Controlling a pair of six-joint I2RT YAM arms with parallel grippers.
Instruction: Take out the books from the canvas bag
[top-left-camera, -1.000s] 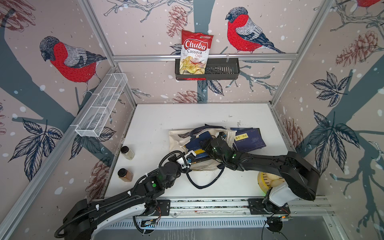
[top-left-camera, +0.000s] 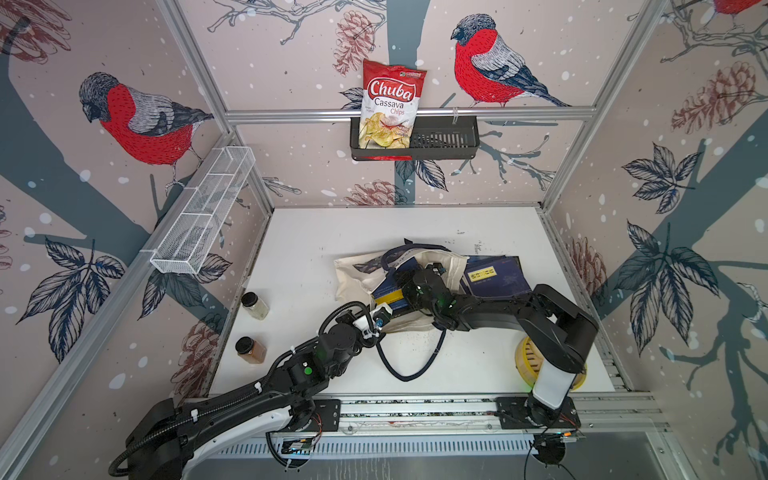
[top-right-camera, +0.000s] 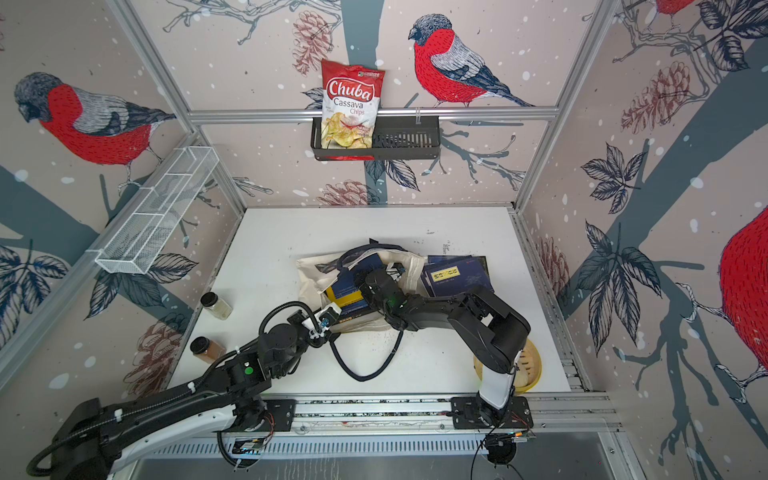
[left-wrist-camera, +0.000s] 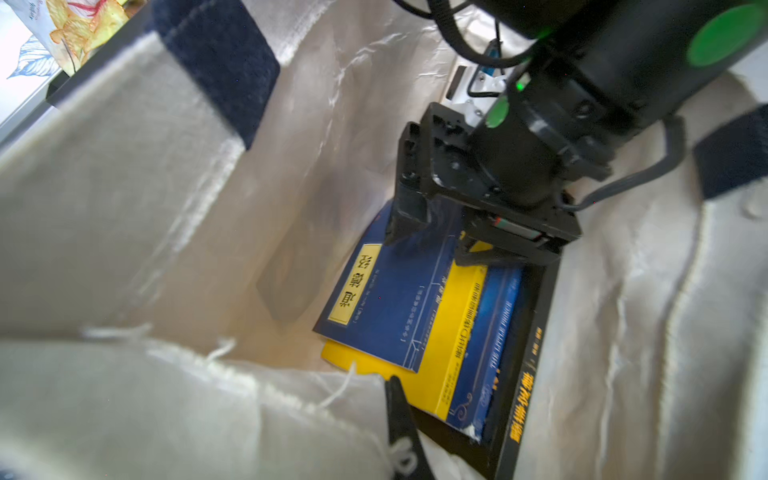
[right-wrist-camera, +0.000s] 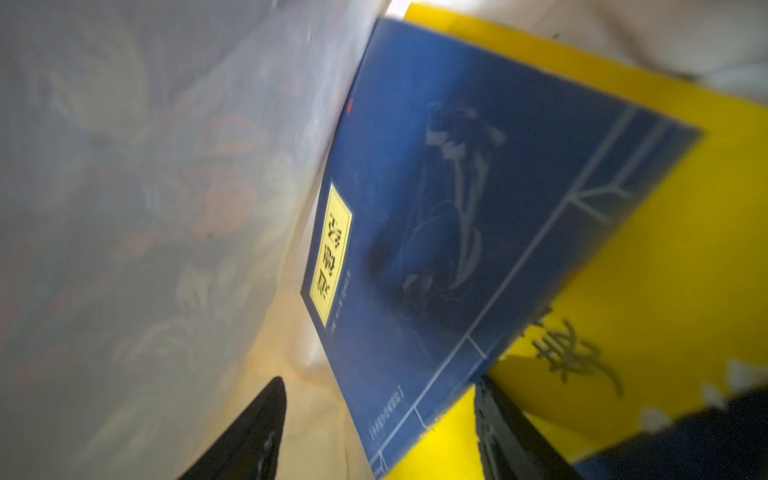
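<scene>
The cream canvas bag (top-left-camera: 350, 281) lies with its mouth up on the table. Inside, the left wrist view shows a dark blue book (left-wrist-camera: 384, 296) over a yellow book (left-wrist-camera: 428, 384), with a blue Little Prince book (left-wrist-camera: 489, 368) and a black-spined book (left-wrist-camera: 524, 392) alongside. My right gripper is down in the bag, open, its fingers apart around the dark blue book's lower end. My left gripper is shut on the bag's front rim, cloth showing at its fingertips. Right of the bag lie other dark blue books (top-left-camera: 500, 276).
Two jars (top-left-camera: 254, 305) stand at the table's left. A round yellow steamer (top-left-camera: 528, 361) sits at the front right, partly behind the right arm. A dark rack (top-left-camera: 444, 136) with a chips bag (top-left-camera: 392, 104) hangs at the back. The back of the table is clear.
My right arm's elbow has swung left and its wrist has shifted slightly left within the bag. The bag has moved slightly left too. My left arm looks still.
</scene>
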